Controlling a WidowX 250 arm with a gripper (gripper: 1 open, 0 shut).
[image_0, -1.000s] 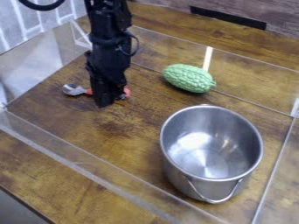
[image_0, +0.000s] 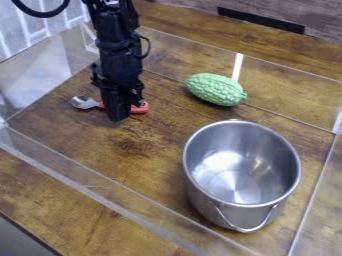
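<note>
My black gripper (image_0: 118, 106) is low over the wooden surface at the left, directly above a small utensil with a silver head (image_0: 83, 102) and a red handle (image_0: 139, 106). The gripper hides the middle of the utensil. Its fingers look shut, though whether anything is between them cannot be seen.
A green bitter melon (image_0: 215, 89) lies at the back, right of the gripper, by a pale strip. A large steel pot (image_0: 241, 175) stands at the front right. Clear low walls border the wooden surface (image_0: 120, 160), whose front left part is free.
The gripper has shifted very slightly to the left. The utensil, melon and pot look the same.
</note>
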